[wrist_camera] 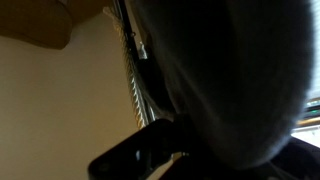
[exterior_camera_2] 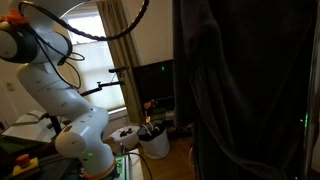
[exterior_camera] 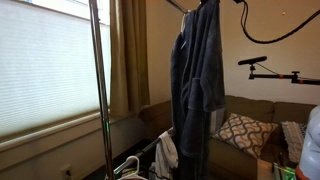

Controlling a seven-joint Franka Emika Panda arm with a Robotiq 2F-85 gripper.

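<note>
A dark blue-grey robe (exterior_camera: 195,85) hangs from the metal rail (exterior_camera: 176,5) of a clothes rack in exterior view 1. In exterior view 2 the same robe (exterior_camera_2: 245,90) is a large dark mass filling the middle and right. Grey cloth bulges up close in the wrist view, between the dark fingers of my gripper. The gripper is shut on this cloth; its fingertips are partly covered by it. Both exterior views leave the fingers out of sight, and I cannot tell which part of the robe is held.
The rack's upright pole (exterior_camera: 102,80) stands left of the robe. White hangers (exterior_camera: 130,168) and a pale cloth (exterior_camera: 165,155) are low beside it. Behind is a sofa (exterior_camera: 235,145) with a patterned pillow (exterior_camera: 245,133). My white arm (exterior_camera_2: 75,115) rises at left.
</note>
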